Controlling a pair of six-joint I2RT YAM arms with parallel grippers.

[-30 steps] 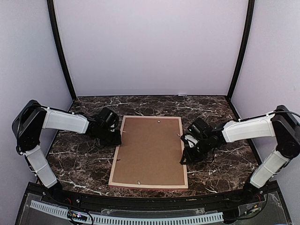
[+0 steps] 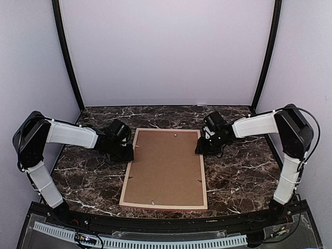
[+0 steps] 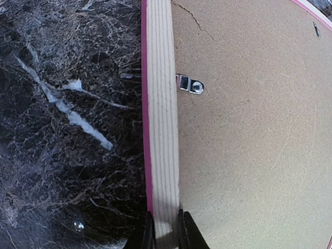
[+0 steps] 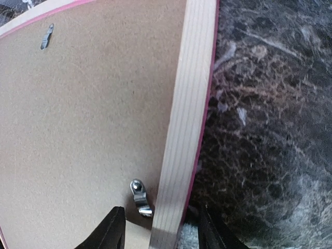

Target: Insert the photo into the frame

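Observation:
The picture frame (image 2: 202,181) lies back side up on the dark marble table, its pale wooden rim around a brown backing board (image 2: 165,168). My left gripper is shut on the frame's left rim (image 3: 163,114), one finger on each side. On the opposite side, my right gripper stands open around the right rim (image 4: 187,109), with gaps showing beside the wood. A metal clip (image 4: 140,197) rests on the board just inside that rim. Another clip (image 3: 190,84) points inward over the board near the left rim. No photo shows.
More small clips sit along the far edge (image 2: 175,135) and near edge (image 2: 153,203). Bare marble (image 2: 233,181) lies right of the frame, and more is free to its left. White walls close off the back and sides.
My right gripper has moved away from the near side, along the frame's right rim toward the back. The left arm holds its place, and the frame lies almost where it was.

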